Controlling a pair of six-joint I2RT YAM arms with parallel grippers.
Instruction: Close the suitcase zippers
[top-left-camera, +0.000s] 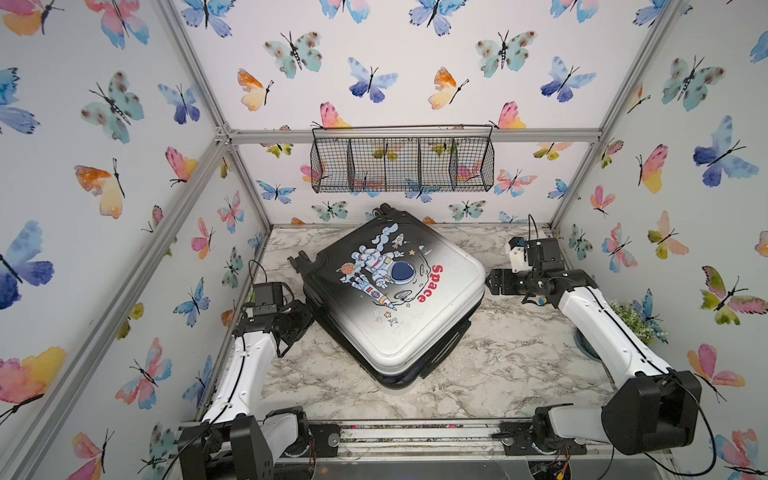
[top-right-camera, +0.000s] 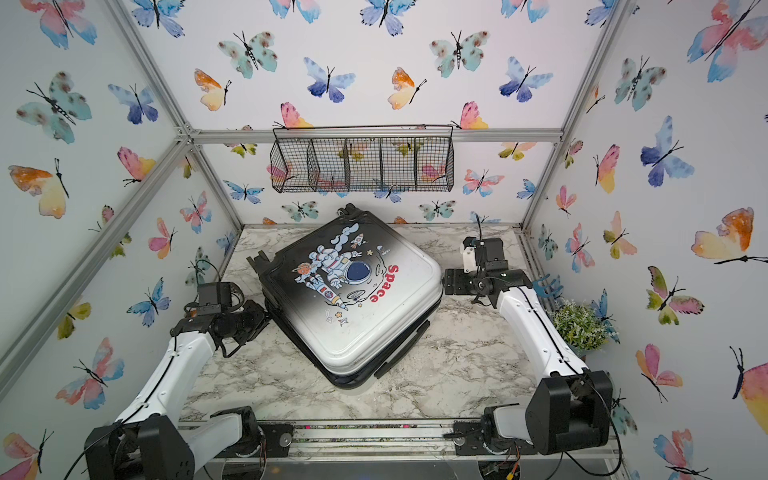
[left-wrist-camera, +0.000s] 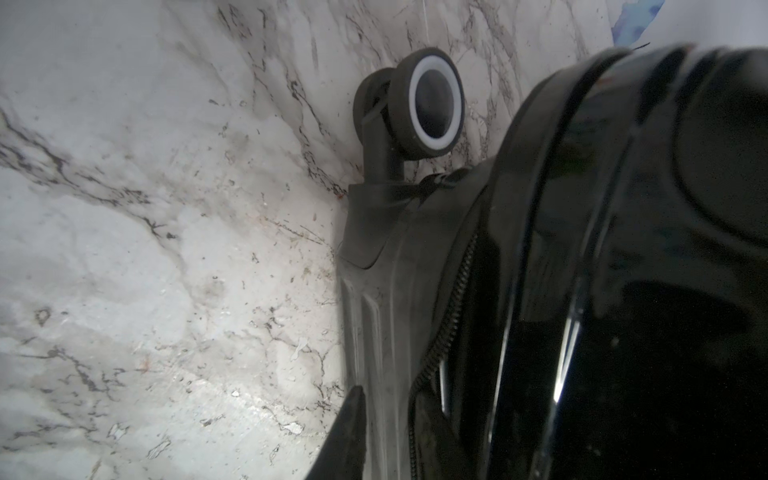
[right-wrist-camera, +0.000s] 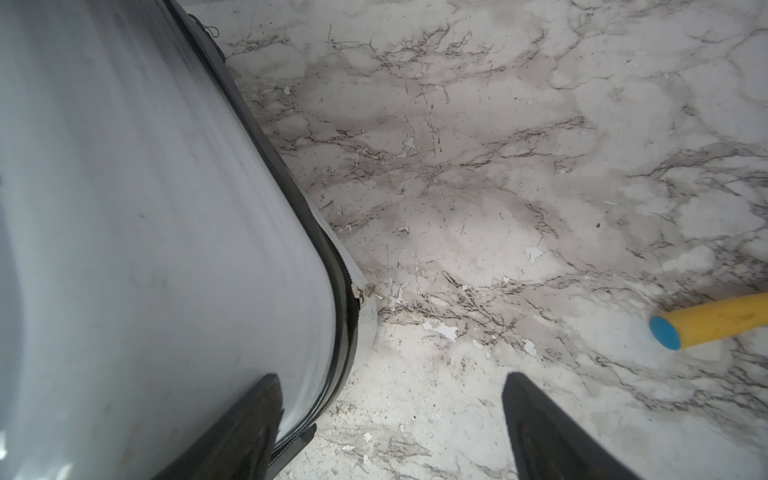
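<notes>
The suitcase (top-left-camera: 404, 329), black fading to silver with an astronaut print and the word "Space", lies flat and turned diagonally on the table. At its left side my left gripper has its fingertips a little apart, with the zipper edge (left-wrist-camera: 453, 324) beside the right finger (left-wrist-camera: 436, 440). No zipper pull can be made out there. On the other side my right gripper is wide open near the suitcase's right corner, holding nothing. A small metal zipper pull (right-wrist-camera: 365, 294) sticks out from the seam at that corner, ahead of the fingers.
A caster wheel (left-wrist-camera: 436, 108) juts from the suitcase near my left gripper. A yellow rod with a blue end (right-wrist-camera: 712, 320) lies right of my right gripper. The wire basket (top-left-camera: 402, 164) hangs at the back. Bare marble table (top-left-camera: 496, 372) lies in front.
</notes>
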